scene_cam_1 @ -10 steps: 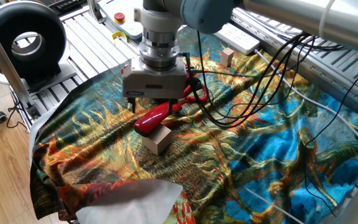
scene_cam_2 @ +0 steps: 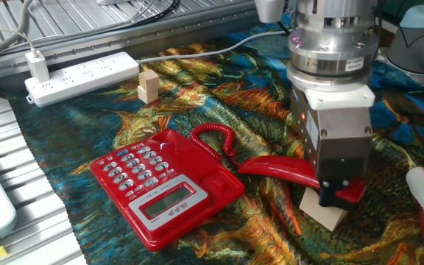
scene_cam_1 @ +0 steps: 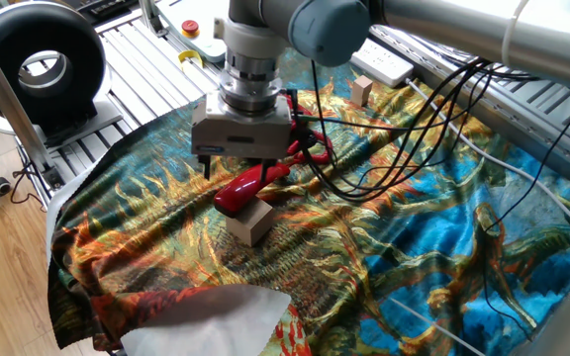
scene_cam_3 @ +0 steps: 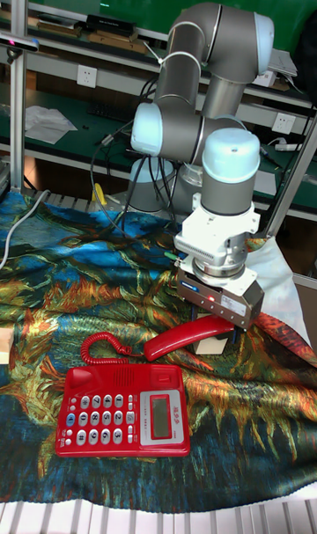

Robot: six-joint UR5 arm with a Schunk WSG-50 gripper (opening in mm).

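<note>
A red telephone [scene_cam_2: 169, 188] with silver keys and a small display sits on the patterned cloth. Its coiled cord leads to the red handset [scene_cam_1: 250, 188], which lies off the phone with one end propped on a light wooden block [scene_cam_1: 251, 223]. My gripper [scene_cam_1: 236, 170] points down over that raised end, its two dark fingers spread wide apart. In the second exterior view the near finger [scene_cam_2: 330, 194] overlaps the handset's end, just above the block. Whether any finger touches the handset cannot be told. The gripper's body hides most of the phone base in the first exterior view.
Small wooden blocks [scene_cam_2: 148, 86] stand near a white power strip [scene_cam_2: 83, 78] at the table's edge. Black cables [scene_cam_1: 404, 163] hang from the arm beside the gripper. The cloth [scene_cam_1: 364, 267] is wrinkled, with open room around the block.
Over the last second my gripper has shifted slightly left in the first exterior view, with the arm above it. It stays open. The handset and block have not visibly moved.
</note>
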